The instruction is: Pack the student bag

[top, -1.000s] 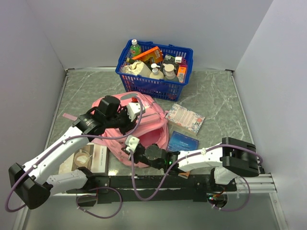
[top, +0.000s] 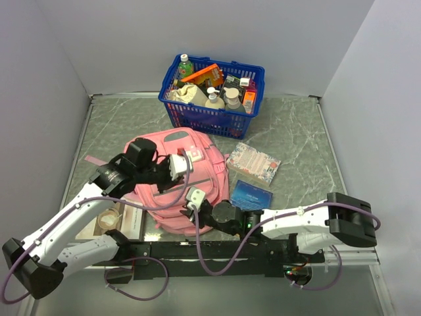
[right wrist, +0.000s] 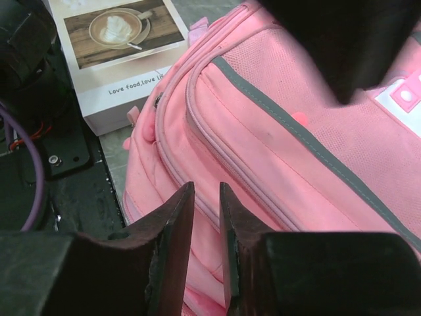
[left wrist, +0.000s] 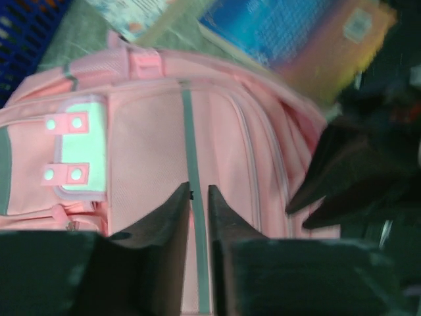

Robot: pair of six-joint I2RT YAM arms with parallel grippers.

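Note:
The pink backpack (top: 210,171) lies flat on the marble worktop, its upper flap and zips facing up (left wrist: 148,145) (right wrist: 309,112). My left gripper hangs over it, fingertips close together with a narrow gap. My right gripper is low over the front part of the bag, also with a narrow gap and no object visible between the fingers. In the left wrist view the right arm's dark parts appear at the right.
A full blue basket (top: 210,118) stands at the back. Books lie right of the bag: a patterned one (top: 253,161) and a blue one (top: 250,196). A coffee-picture book (right wrist: 125,79) lies front left. The worktop's far right is clear.
The bag's opening, showing dark pink inside a second ago, now lies covered. My left gripper moved slightly left; my right gripper moved a little rightward from a second ago.

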